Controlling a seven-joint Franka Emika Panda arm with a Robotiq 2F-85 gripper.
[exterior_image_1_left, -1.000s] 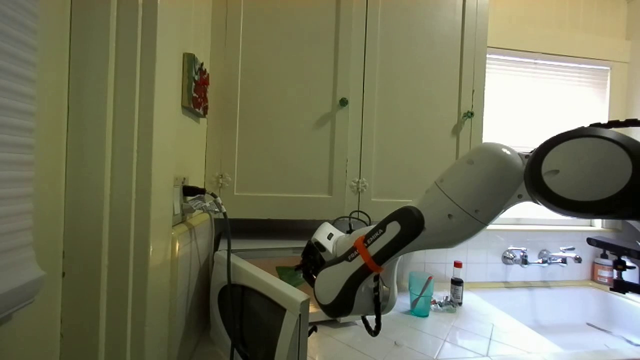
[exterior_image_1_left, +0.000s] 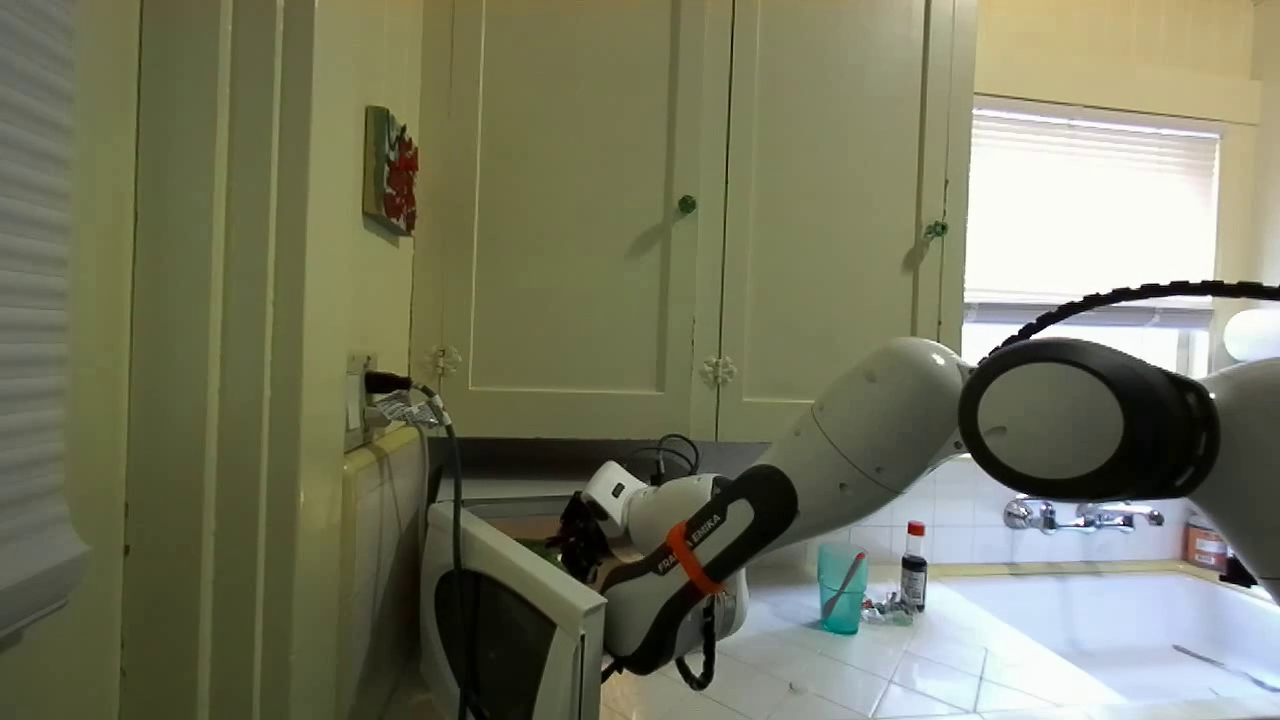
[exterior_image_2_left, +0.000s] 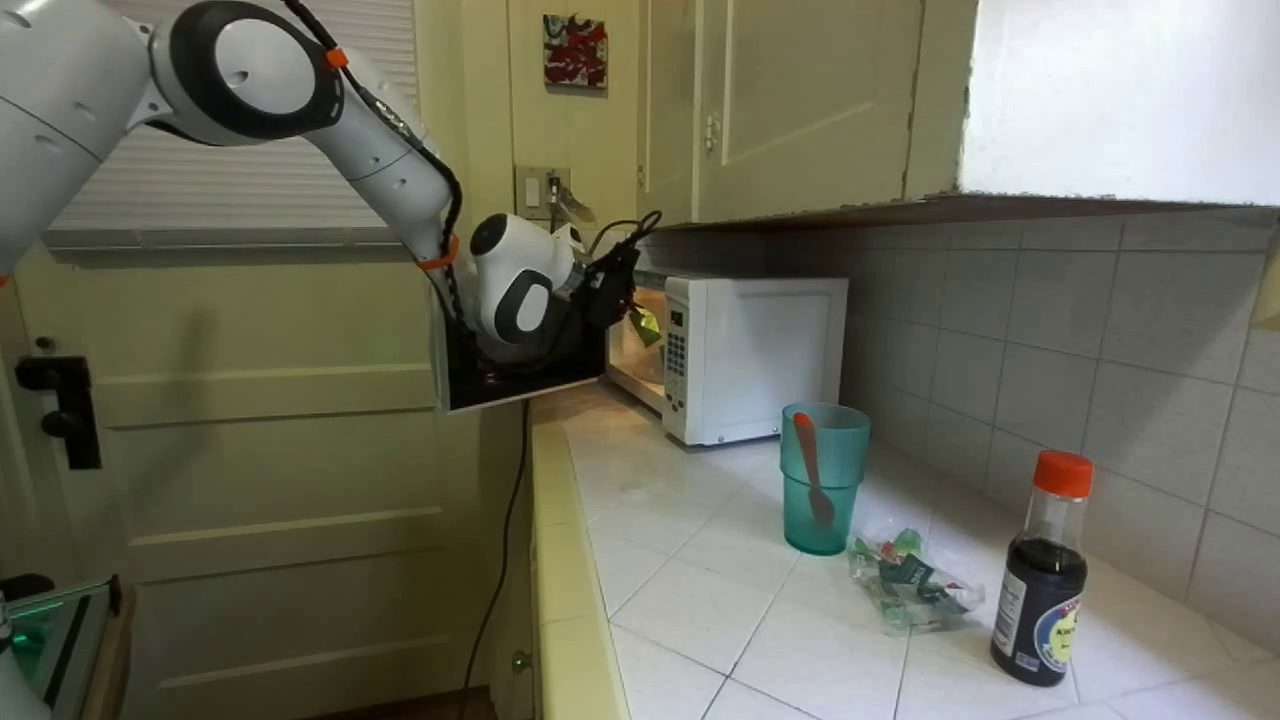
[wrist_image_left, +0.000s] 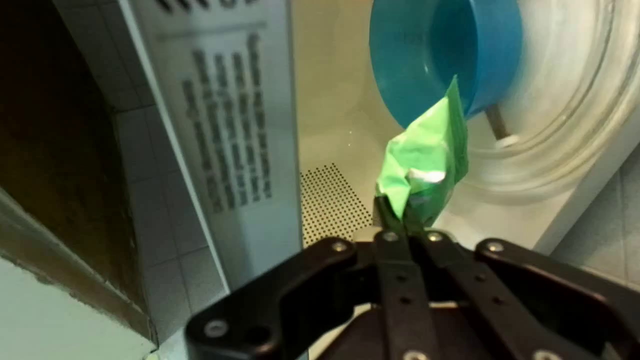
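In the wrist view my gripper is shut on the edge of a crumpled green packet (wrist_image_left: 429, 156), which sticks out past the fingertips. The packet hangs before the open cavity of the white microwave (exterior_image_2_left: 756, 354). Inside the cavity a blue bowl (wrist_image_left: 504, 54) sits upright on the glass turntable (wrist_image_left: 558, 132). The microwave door (exterior_image_1_left: 516, 600) stands open, with my wrist close to it. From the second exterior view, the packet shows as a small green patch at the opening, and my fingers are largely hidden.
On the tiled counter stand a teal cup (exterior_image_2_left: 824, 480) with a red spoon, a plastic wrapper (exterior_image_2_left: 914, 582) and a red-capped sauce bottle (exterior_image_2_left: 1041, 570). Cabinets (exterior_image_1_left: 576, 216) overhang the microwave. A black cable (exterior_image_1_left: 456, 540) hangs across the door. Front counter tiles are clear.
My arm and gripper have moved left in exterior view 1, toward the microwave door. The door has swung slightly to the left. Cup and bottle have not moved.
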